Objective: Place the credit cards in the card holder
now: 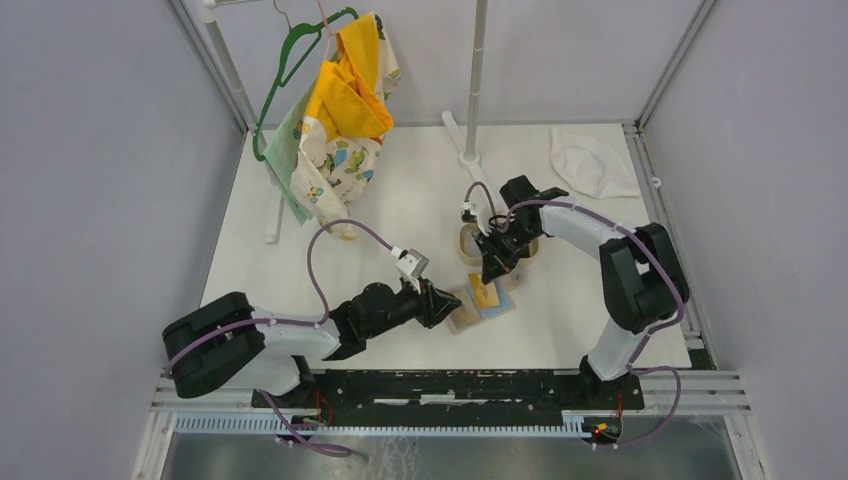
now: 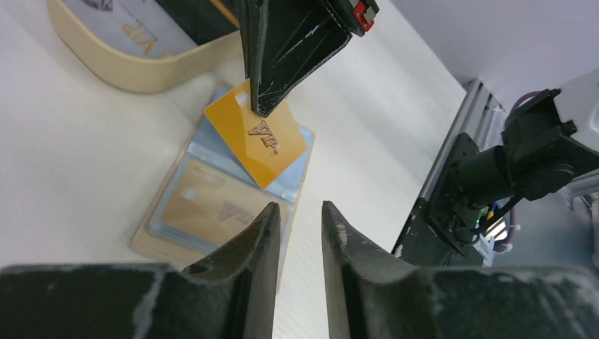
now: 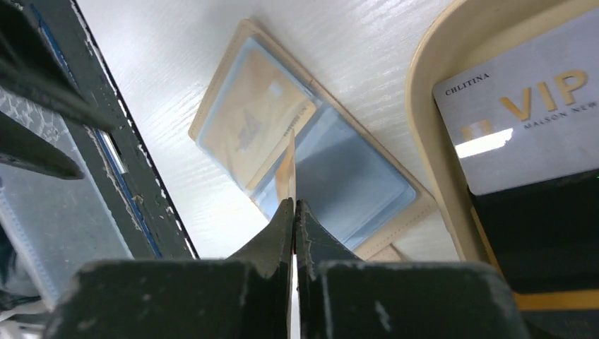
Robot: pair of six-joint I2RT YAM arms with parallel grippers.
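A gold card is pinched at one edge by my right gripper, which is shut on it; the right wrist view shows this card (image 3: 285, 169) nearly edge-on. It is held over the beige card holder (image 3: 353, 176) with clear bluish pockets, which lies flat on the table. Another gold card (image 3: 258, 113) sits in one pocket; the pocket beside it looks empty. My left gripper is open beside the holder, nothing between its fingers. The left wrist view cannot tell whether the held card touches the holder.
Behind the holder stands a beige oval tray (image 3: 424, 120) with a silver VIP card (image 3: 523, 127) and a black card (image 3: 544, 240) inside. A white cloth (image 1: 592, 163) lies at the back right. Clothes (image 1: 345, 130) hang at the back left.
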